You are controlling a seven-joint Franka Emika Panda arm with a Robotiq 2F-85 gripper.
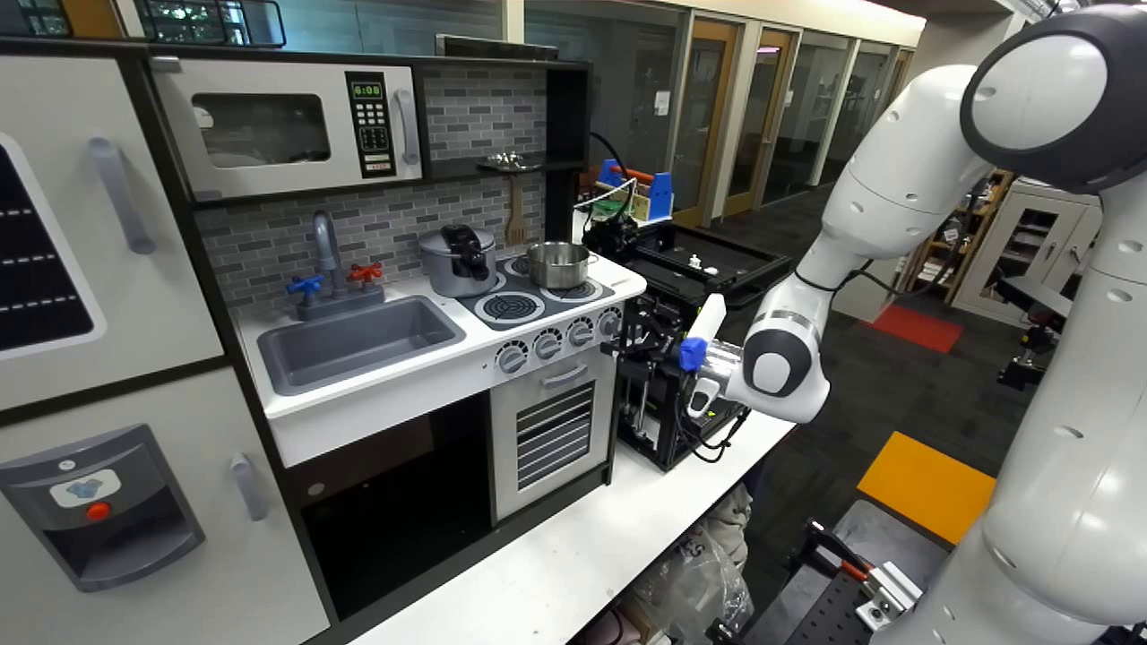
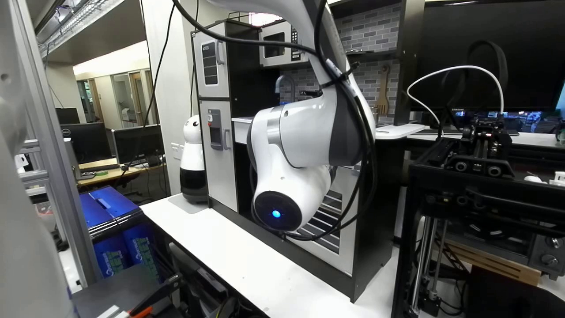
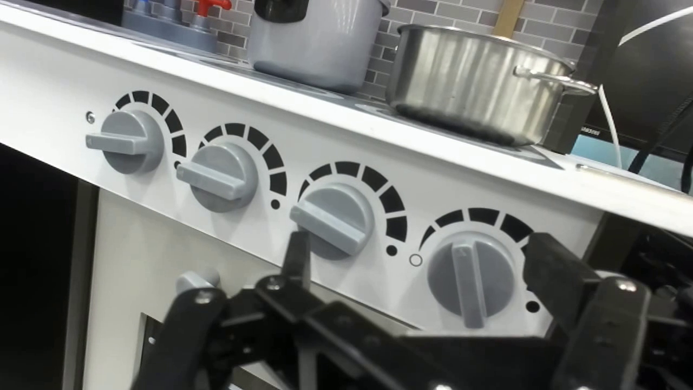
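In the wrist view my gripper stands open, its two black fingers wide apart in front of the stove's knob panel. The rightmost grey knob (image 3: 472, 279) appears between the fingertips, nearer the right one, its grip bar close to vertical. Just above the left fingertip is another knob (image 3: 334, 221) with a slanted bar. Two further knobs, the second from left (image 3: 221, 176) and the leftmost (image 3: 132, 142), lie off to the left. In exterior view 1 the gripper is close to the panel's right end; whether it touches a knob cannot be told. The arm hides it in exterior view 2.
A steel pot (image 1: 558, 265) and a grey lidded pot (image 1: 459, 262) stand on the stovetop. Below the knobs is the oven door handle (image 1: 564, 376). A black-framed machine (image 1: 672, 398) stands close beside the kitchen's right side. The white tabletop (image 1: 527, 586) in front is clear.
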